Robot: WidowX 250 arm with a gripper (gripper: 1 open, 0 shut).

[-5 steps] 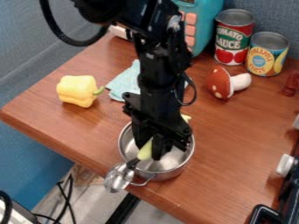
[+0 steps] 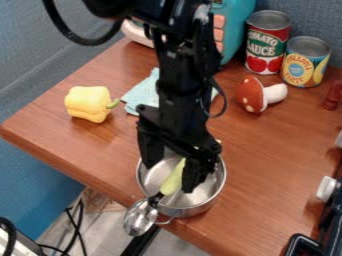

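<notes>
My black gripper [image 2: 185, 165] reaches down into a steel pot [image 2: 206, 201] at the front of the wooden table. A pale yellow-green elongated object [image 2: 171, 180] is at its fingers, inside the pot; whether the fingers are shut on it is hard to tell. A metal ladle-like piece [image 2: 142, 216] hangs over the pot's front-left rim.
On the table are a yellow pepper [image 2: 90, 102], a teal cloth [image 2: 140, 92], a toy mushroom [image 2: 261, 94], two cans [image 2: 266, 45] at the back and a black appliance [image 2: 317, 230] at the right edge. The middle right is fairly clear.
The gripper and the pale object shifted slightly over the last second, tilting within the pot. The ladle-like piece moved a little right and down.
</notes>
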